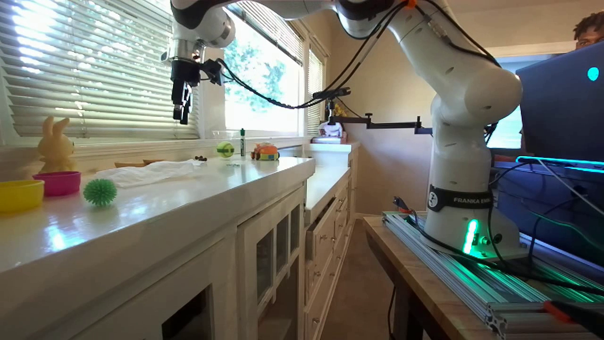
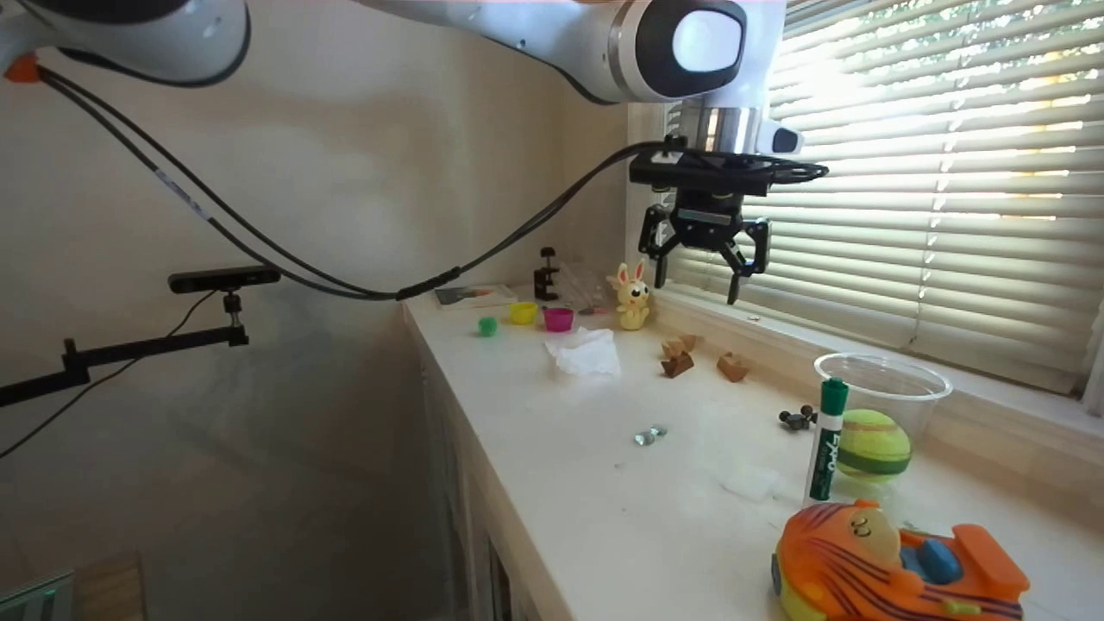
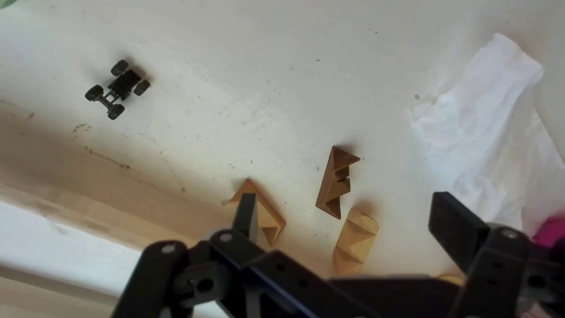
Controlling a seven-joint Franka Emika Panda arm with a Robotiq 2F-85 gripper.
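Observation:
High above the counter, my gripper (image 2: 696, 286) points down, open and empty. Its two black fingers stand wide apart in the wrist view, over several brown wedge-like pieces. One dark brown piece (image 3: 334, 183) lies ahead of the gap between the fingers. A lighter tan piece (image 3: 355, 241) rests close to it, and another brown piece (image 3: 271, 216) is partly hidden by the left finger. Crumpled white cloth (image 3: 479, 127) lies to the right of them. A small black wheeled toy (image 3: 122, 87) sits apart at the upper left.
Along the counter (image 2: 538, 466) stand a cream rabbit (image 2: 632, 298), a pink cup (image 2: 559, 319), a yellow cup (image 2: 523, 312) and a green spiky ball (image 1: 100, 192). Nearer are a marker (image 2: 825, 445), a clear cup holding a ball (image 2: 875, 445) and an orange toy car (image 2: 890, 569). The window blinds (image 2: 931, 207) border the far side.

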